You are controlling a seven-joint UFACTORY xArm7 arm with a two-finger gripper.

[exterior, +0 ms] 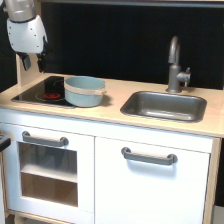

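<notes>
My gripper (pixel 34 64) hangs at the upper left, below the white arm, above the back of the stove. Its dark fingertips look apart, and nothing shows between them. A teal pot (pixel 86 92) with a light, beige-toned band and handle stands upright at the right side of the black cooktop (pixel 30 96), partly over the wooden counter. The gripper is to the left of the pot and higher, not touching it.
A grey sink (pixel 165 105) with a dark faucet (pixel 176 66) is set into the right of the wooden counter (pixel 115 98). Below are a windowed oven door (pixel 48 172) and a white cabinet door (pixel 150 190). A dark object (pixel 4 142) pokes in at the left edge.
</notes>
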